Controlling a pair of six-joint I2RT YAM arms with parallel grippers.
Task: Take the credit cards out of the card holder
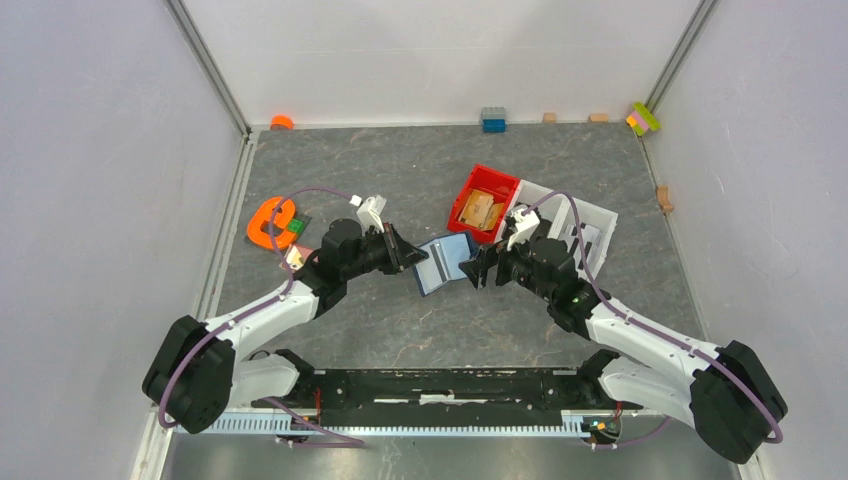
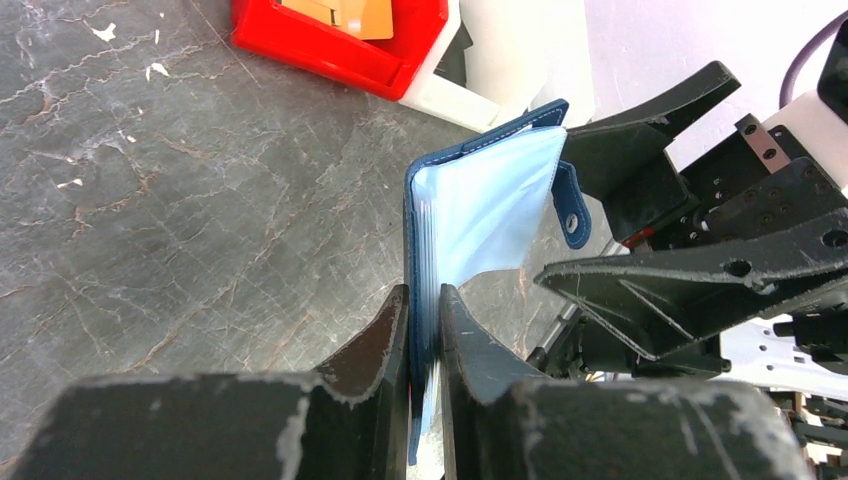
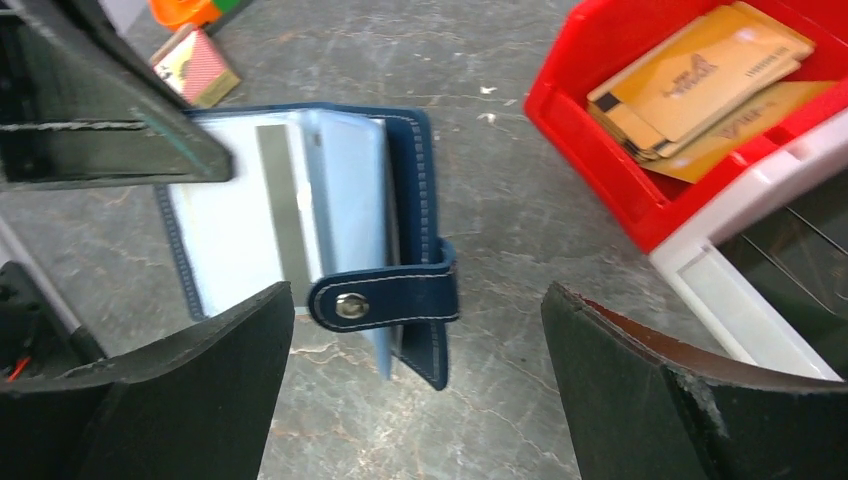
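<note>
The blue card holder (image 1: pixel 447 264) hangs open between my arms, its clear sleeves and snap strap (image 3: pixel 383 295) visible. My left gripper is shut on one edge of it, as the left wrist view shows. My right gripper stands open just right of the holder, with nothing between its fingers; in the right wrist view the strap sits in front of the space between them. Yellow cards (image 3: pixel 700 80) lie in the red box (image 1: pixel 465 183) behind.
A white divided tray (image 1: pixel 600 215) adjoins the red box at the right. An orange toy (image 1: pixel 262 225) and small items lie at the left. The grey floor is free at front and back.
</note>
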